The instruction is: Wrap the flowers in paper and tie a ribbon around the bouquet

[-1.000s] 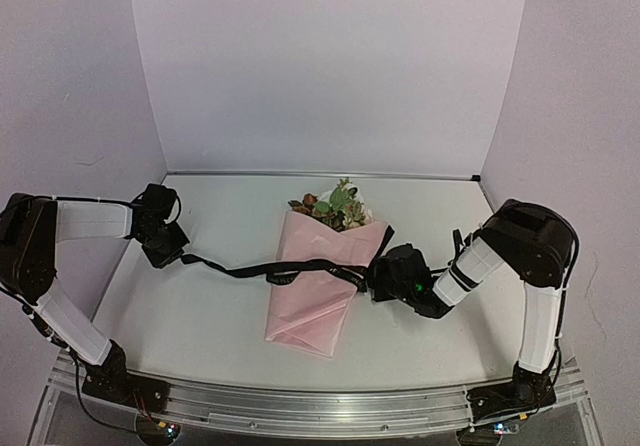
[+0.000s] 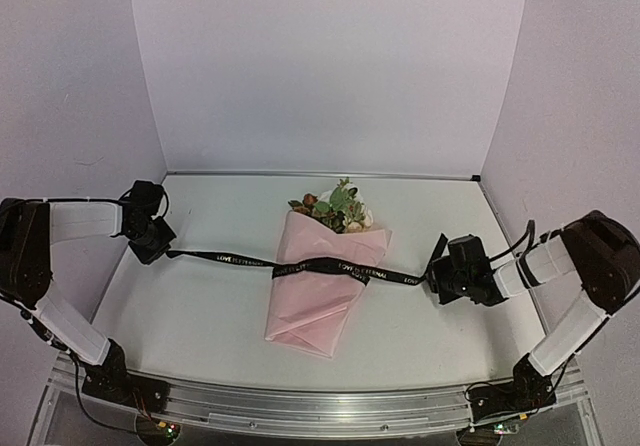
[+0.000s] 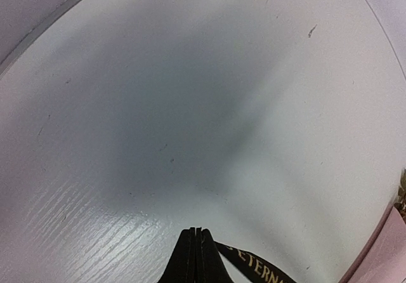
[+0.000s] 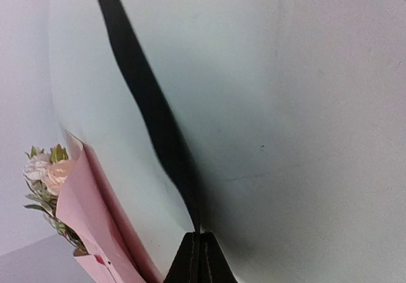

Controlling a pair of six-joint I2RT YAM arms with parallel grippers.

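A bouquet of fake flowers (image 2: 340, 206) in pink wrapping (image 2: 312, 311) lies on the middle of the table. Across its wrapping runs a black ribbon (image 2: 225, 259) with pale lettering, stretched out to both sides. At the left end my left gripper (image 2: 167, 253) is shut on the ribbon, which leaves its fingertips (image 3: 188, 248) toward the lower right in the left wrist view. To the right of the bouquet my right gripper (image 2: 427, 277) is shut on the other side of the ribbon; a loose tail (image 4: 149, 99) extends beyond its fingers. Whether the ribbon crosses or knots on the wrapping, I cannot tell.
The white table (image 2: 200, 336) is bare around the bouquet and ribbon. Walls stand at the back and both sides, and a metal rail (image 2: 320, 403) runs along the front edge.
My right gripper has moved to the right, away from the bouquet, drawing the ribbon straighter. The left gripper has shifted slightly left. The bouquet has stayed in place.
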